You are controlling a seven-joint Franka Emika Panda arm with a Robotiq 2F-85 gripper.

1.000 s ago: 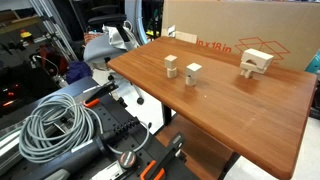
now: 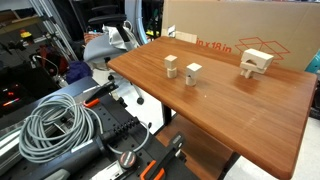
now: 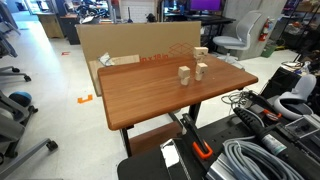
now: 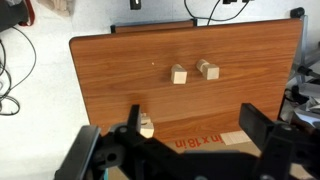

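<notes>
Two small pale wooden pieces (image 2: 171, 66) stand apart near the middle of the brown table (image 2: 230, 112). A larger pale block (image 2: 257, 57) rests on an arch-like piece (image 2: 247, 70) close to the cardboard. From above, in the wrist view, the two small pieces (image 4: 179, 74) lie beyond my fingers, while the larger pale object (image 4: 146, 125) is partly covered by the left finger. My gripper is open high over the table, its dark fingers wide apart with nothing held between them.
An upright cardboard sheet (image 2: 240, 28) with red print borders one long side of the table. Coiled grey cable (image 2: 55, 128) lies beside the robot's base. An office chair (image 3: 240, 35) stands behind. Much of the tabletop is bare, notably its left part in exterior view 2.
</notes>
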